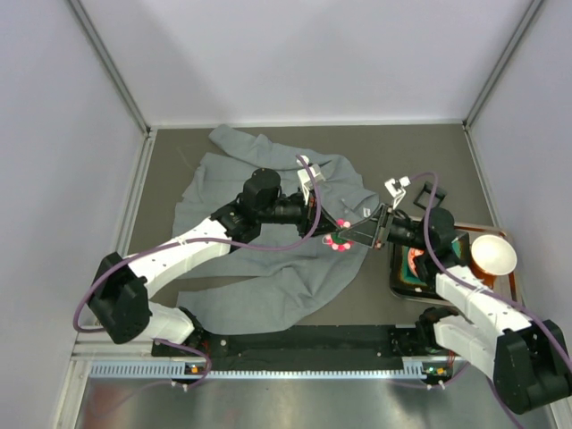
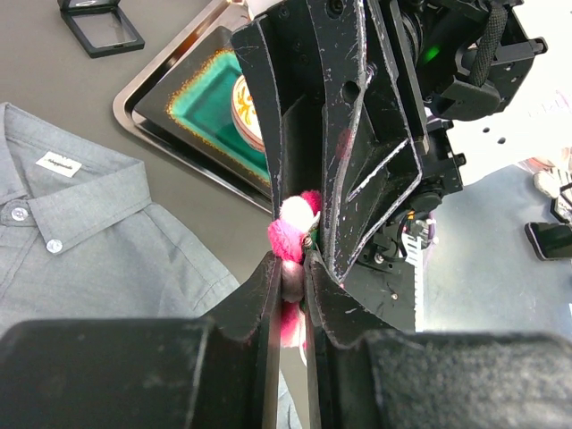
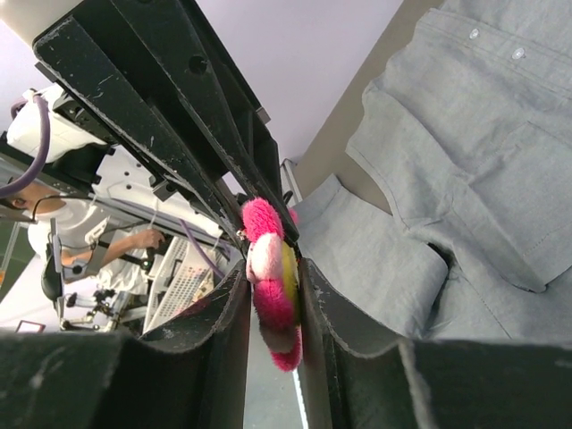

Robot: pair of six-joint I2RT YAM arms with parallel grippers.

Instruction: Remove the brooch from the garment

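A pink and white flower brooch with a green centre is held in the air above the right part of the grey shirt. My left gripper and my right gripper meet at it from either side, both shut on it. In the left wrist view the brooch is edge-on between the fingertips of both grippers. In the right wrist view it shows pink, white and a bit of yellow. Whether any cloth is attached to it cannot be seen; the shirt appears lower, apart from it.
A metal tray with a green mat and a white bowl lies at the right, partly under the right arm. A small black frame lies behind it. Bare table runs along the left and back edges.
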